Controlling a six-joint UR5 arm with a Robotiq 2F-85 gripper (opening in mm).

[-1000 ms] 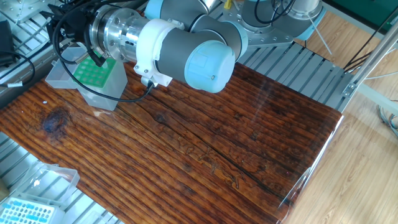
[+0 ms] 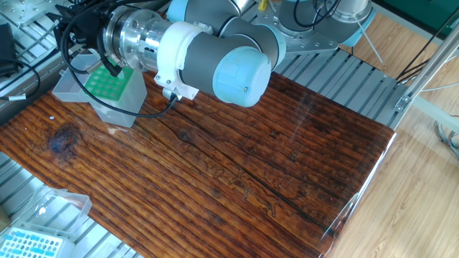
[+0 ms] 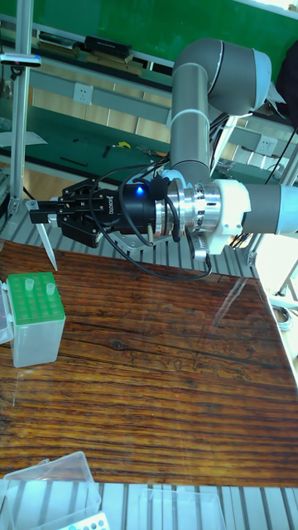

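Note:
My gripper [image 3: 40, 212] is held level above the far left of the table, its fingers seemingly shut on a white pointed tip [image 3: 48, 248] that hangs slanting down from them. Below it stands a translucent box with a green top [image 3: 36, 305], a few pale tips sticking up from that top; the hanging tip's point is clear of the box. In exterior view 2 the same green-topped box [image 2: 122, 104] is partly covered by the arm's cable and gripper [image 2: 72, 32], whose fingertips are hard to make out there.
An open clear lid [image 2: 70, 87] leans out from the box's left side. Beyond the table's near edge lies another clear case [image 2: 61, 211] beside a rack with blue spots [image 2: 32, 244]. The wooden table [image 2: 237, 172] is bare in the middle and right. A black cable loops below the arm.

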